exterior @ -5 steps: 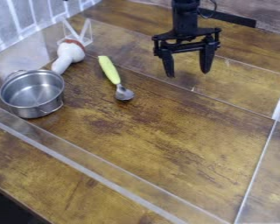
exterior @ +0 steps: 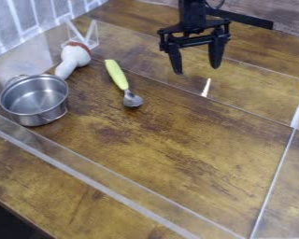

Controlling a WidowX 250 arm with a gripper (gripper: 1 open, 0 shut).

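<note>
My black gripper (exterior: 193, 58) hangs at the upper middle of the view, its two fingers spread open with nothing seen between them. A small thin white object (exterior: 206, 88) lies on the wood just below its right finger. To the left, a spoon or scoop with a yellow-green handle (exterior: 116, 76) and metal head lies on the table, apart from the gripper. A steel pot (exterior: 35, 99) stands at the left, and a white toy-like object (exterior: 74, 57) lies behind it.
Clear plastic barriers edge the wooden work area (exterior: 177, 159) on several sides. The middle and lower right of the table are bare. A white slatted rail runs at the top left.
My gripper has moved slightly left and up, and more of the small white object below it now shows. The other objects look unmoved.
</note>
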